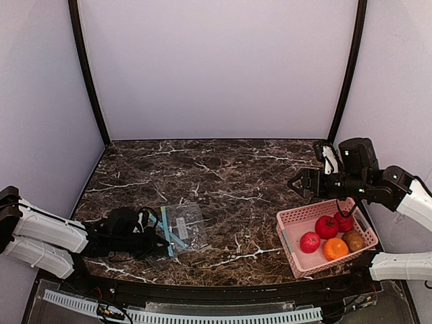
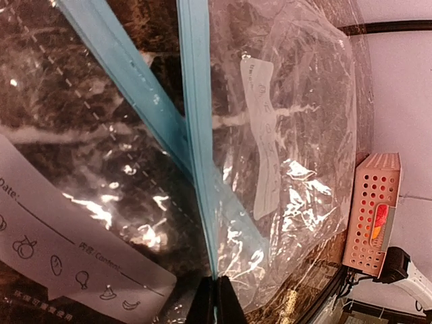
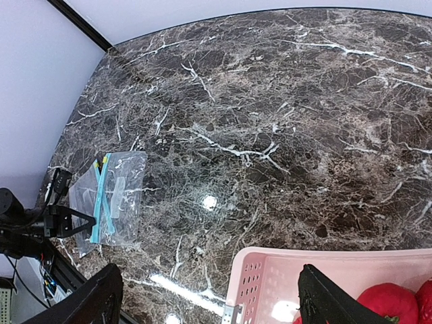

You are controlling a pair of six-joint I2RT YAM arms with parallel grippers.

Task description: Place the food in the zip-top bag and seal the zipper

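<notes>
A clear zip top bag [image 1: 192, 226] with blue zipper strips lies on the marble table at the left. In the left wrist view one blue strip [image 2: 196, 88] runs down into my left gripper, which is shut on it at the bag's edge. The other strip [image 2: 128, 77] crosses behind it. My right gripper is open and empty, above the pink basket. Food sits in that basket: tomatoes [image 1: 327, 227], an orange [image 1: 335, 248] and a brown kiwi-like fruit [image 1: 353, 239].
The pink basket [image 1: 289, 246] stands at the front right, under the right arm [image 1: 354, 172]. Bare marble table [image 1: 223, 175] spreads between bag and basket and toward the back wall.
</notes>
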